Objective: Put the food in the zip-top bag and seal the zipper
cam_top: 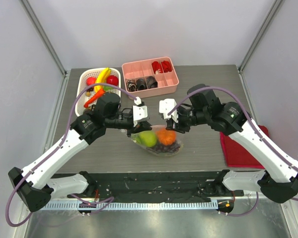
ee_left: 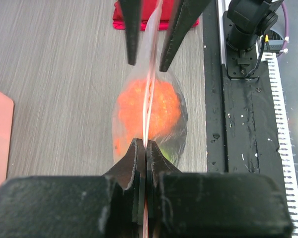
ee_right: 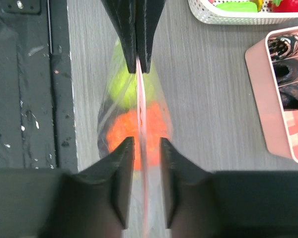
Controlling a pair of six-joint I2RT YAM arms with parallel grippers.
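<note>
A clear zip bag (cam_top: 156, 146) holds green fruit, an orange item (cam_top: 166, 137) and dark round fruit. My left gripper is shut on the bag's top edge, which runs as a pale pink zipper strip (ee_right: 142, 114) between the two arms. My right gripper stands part open at the other end, the strip passing between its fingertips, apparently without gripping it.
A white basket of produce (cam_top: 92, 74) stands at the back left, a pink compartment box (cam_top: 164, 87) at the back centre. A red cloth (cam_top: 238, 151) lies at the right. The table's front edge is close below the bag.
</note>
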